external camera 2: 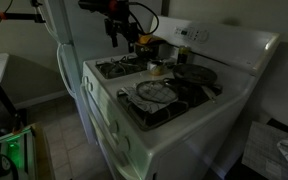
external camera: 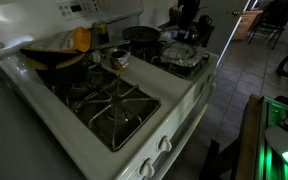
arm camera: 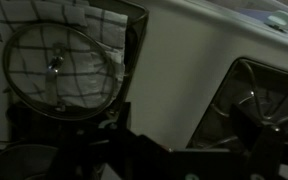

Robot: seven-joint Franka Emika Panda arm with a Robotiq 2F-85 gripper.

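Observation:
My gripper shows at the bottom of the wrist view, its dark fingers [arm camera: 247, 125] spread apart with nothing visible between them. It hangs above the stove; the arm [external camera 2: 106, 8] reaches in from the top in exterior view 2. A round glass lid [arm camera: 62, 68] with a centre knob lies on a checked cloth [arm camera: 94, 25], left of the gripper in the wrist view. In exterior view 2 the lid [external camera 2: 156, 91] rests over the near burner area. An empty burner grate [arm camera: 264, 90] is on the wrist view's right.
A dark frying pan [external camera: 141, 34] sits at the back of the stove. A large pot [external camera: 59, 62] with an orange cloth [external camera: 81, 40] stands on the rear left, near a small metal pot [external camera: 120, 58]. The front grate [external camera: 116, 112] is otherwise bare.

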